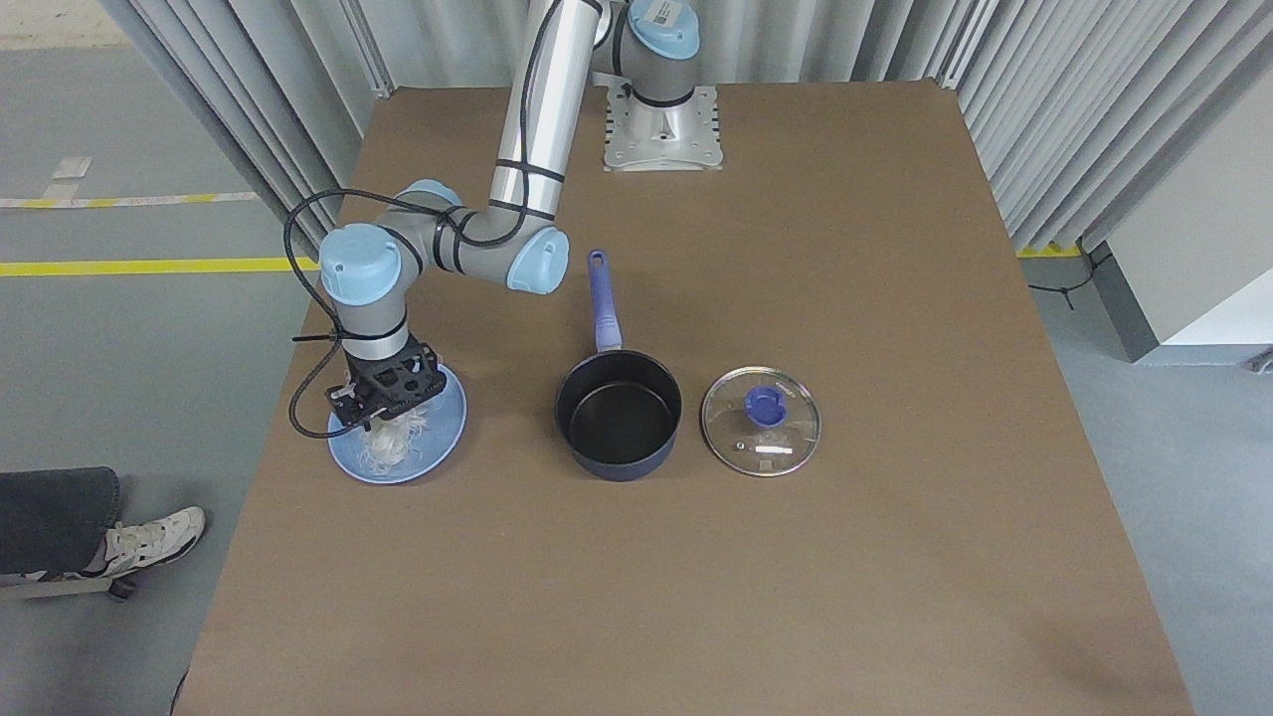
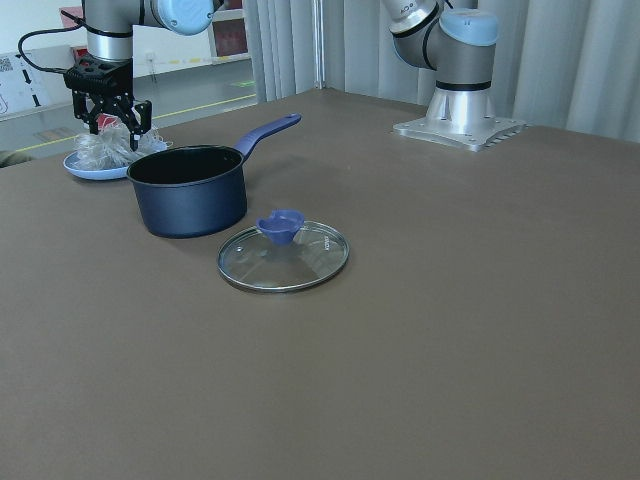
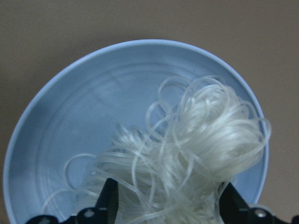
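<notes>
A light-blue plate [image 3: 70, 116] holding a pile of clear glass noodles [image 3: 219, 130] sits at the left of the table. My gripper is low over the plate, its two black fingers apart among the noodles, open in the wrist view; in the side view [image 2: 112, 120] it hangs just at the pile. A dark blue saucepan [image 1: 615, 418] with a long blue handle stands right of the plate. Its glass lid with a blue knob [image 1: 766, 407] lies separately to the right of the pan.
The brown table [image 1: 895, 549] is clear in front and on the right. My arm's base [image 1: 663, 143] is bolted at the back. A person's leg and shoe show on the floor at the left, beside the table.
</notes>
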